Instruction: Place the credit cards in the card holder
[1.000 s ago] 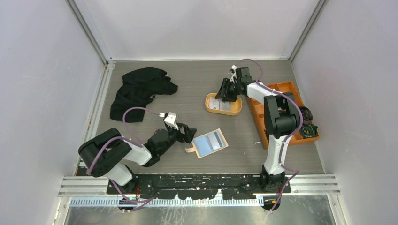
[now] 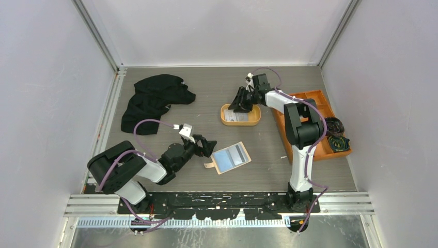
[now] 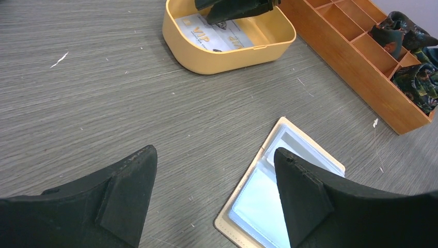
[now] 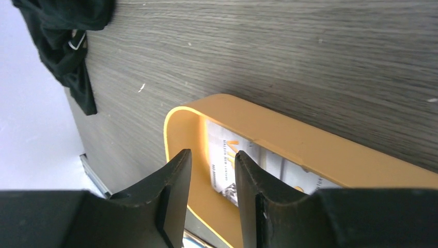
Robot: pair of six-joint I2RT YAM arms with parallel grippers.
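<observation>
White cards [image 2: 238,117] lie flat in the yellow box [image 2: 240,123]; in the left wrist view, the printed card [image 3: 227,37] shows "VIP". My right gripper [image 2: 238,106] reaches down into this box. In the right wrist view, its fingers [image 4: 177,178] stand a little apart, with a card [image 4: 221,147] and the box wall showing in the gap. Whether they pinch anything is unclear. The beige-edged card holder [image 2: 223,161] lies spread on the table, its pockets pale blue and clear. Left of it, my left gripper [image 2: 215,146] is open, with bare table and part of the holder seen between its fingers.
An orange compartment tray [image 2: 320,155] with dark crumpled items [image 2: 338,143] stands on the right. Black cloth [image 2: 156,99] lies at the back left. The table is clear between the cloth, the yellow box and the card holder.
The yellow box has shifted left and slightly toward the table's front, and my right gripper has moved left with it. The left arm and the holder look almost unchanged.
</observation>
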